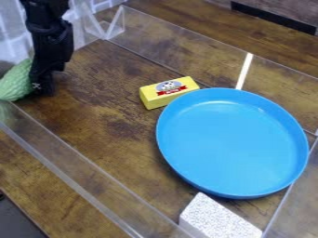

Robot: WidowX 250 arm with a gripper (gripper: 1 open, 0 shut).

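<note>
My black gripper (43,72) is low at the left edge, by the clear wall of the enclosure, against a green textured object (18,84) that is partly out of view. Its fingers are too dark and crowded to tell whether they are open or shut on it. A yellow box (168,91) with a printed label lies near the middle of the wooden floor. A large blue plate (231,143) lies to the right of it.
A white speckled block (218,218) sits at the bottom right. Clear plastic walls border the wooden surface. The floor between my gripper and the yellow box is bare.
</note>
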